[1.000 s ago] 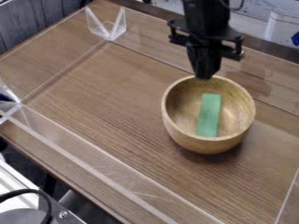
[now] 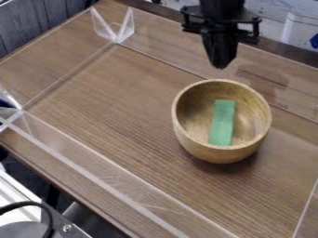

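A wooden bowl [image 2: 192, 121] stands on the wooden table at the right of centre, with a flat green block [image 2: 224, 123] lying inside it. My black gripper [image 2: 218, 56] is above and behind the bowl near the top of the view, shut, with nothing visible between its fingers.
The wooden surface [image 2: 106, 93] is clear to the left of the bowl. Clear plastic pieces [image 2: 112, 28] are at the upper left edge. A grey-white object with a black cable [image 2: 32, 223] sits at the lower left corner.
My gripper moved up and back, away from the bowl, over the last second. The bowl and green block look unmoved.
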